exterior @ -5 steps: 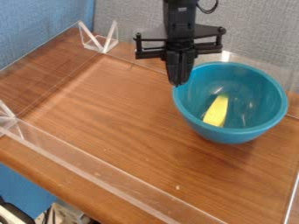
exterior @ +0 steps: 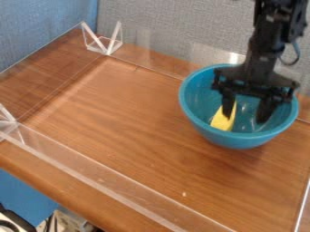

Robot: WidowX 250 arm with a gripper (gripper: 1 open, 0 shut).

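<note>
A teal bowl [exterior: 230,136] rests on the right side of the wooden table, holding a yellow object [exterior: 222,119] on its floor. My black gripper [exterior: 248,104] reaches down from the top right into the bowl, its fingers open over the interior to the right of the yellow object. The fingertips are blurred, and I cannot tell whether they touch anything.
The wooden table [exterior: 121,145] is clear on the left and front. Clear plastic brackets stand at the back left and left edge, with grey padded walls behind and a blue surface at lower left.
My gripper has moved right and down from above the bowl's back-left rim into the bowl. The bowl and yellow object look essentially unmoved.
</note>
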